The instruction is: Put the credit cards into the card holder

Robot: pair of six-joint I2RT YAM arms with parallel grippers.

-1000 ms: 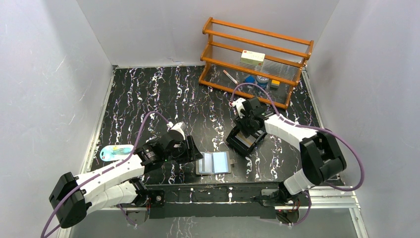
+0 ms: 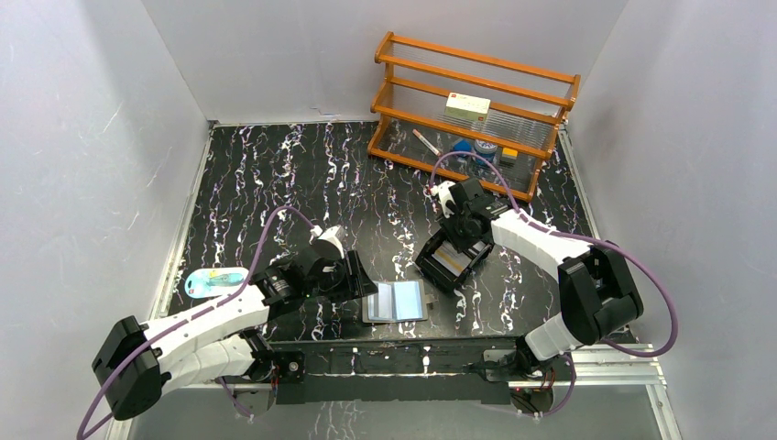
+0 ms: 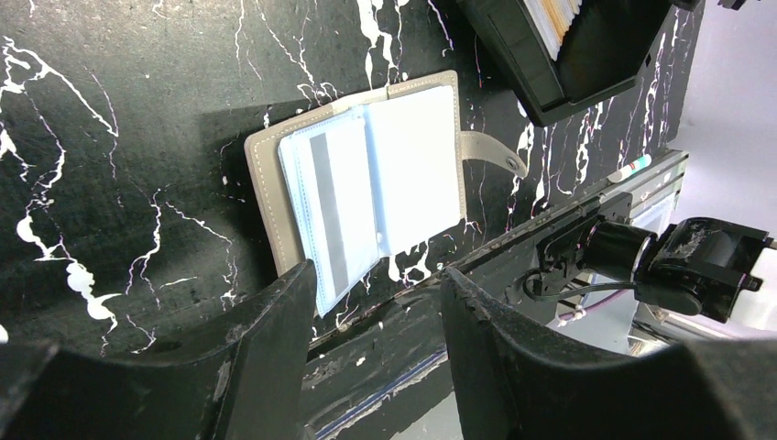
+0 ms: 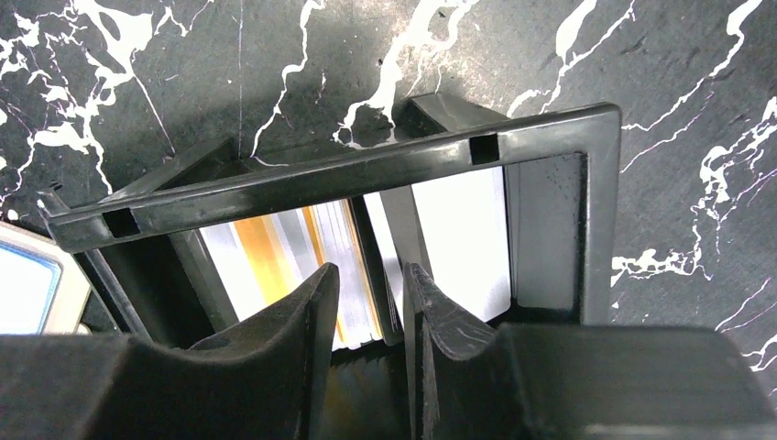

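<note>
The card holder, a beige open wallet with clear sleeves, lies near the table's front edge. Its strap sticks out towards the box. My left gripper stands open beside and above it, nothing between its fingers. White and orange-striped cards stand in a black box, left of a dark divider; a broader white card shows to its right. Over the box my right gripper is partly open. The divider and card edges appear between its fingertips; whether they touch cannot be made out.
A wooden rack with small goods stands at the back right. A blue-and-white package lies at the far left. The table's back left is clear. The box is immediately right of the card holder.
The right arm has shifted slightly over the box, its elbow a little further to the right. The box has moved slightly left since about a second ago. The left arm looks still.
</note>
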